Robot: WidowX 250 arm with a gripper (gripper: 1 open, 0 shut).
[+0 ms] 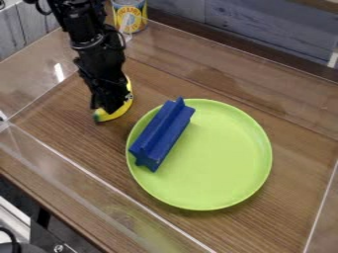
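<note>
My black gripper [109, 97] is low over the wooden table at the left, shut, its fingertips at a yellow object with a green end [117, 110], which is partly hidden behind it; I cannot tell whether it touches it. To the right, a green plate [222, 168] holds a blue bar-shaped object [161, 133] lying diagonally on its left side.
A yellow and blue can [129, 14] stands at the back of the table. The table is clear to the right of and behind the plate. A grey wall [251, 30] runs along the back.
</note>
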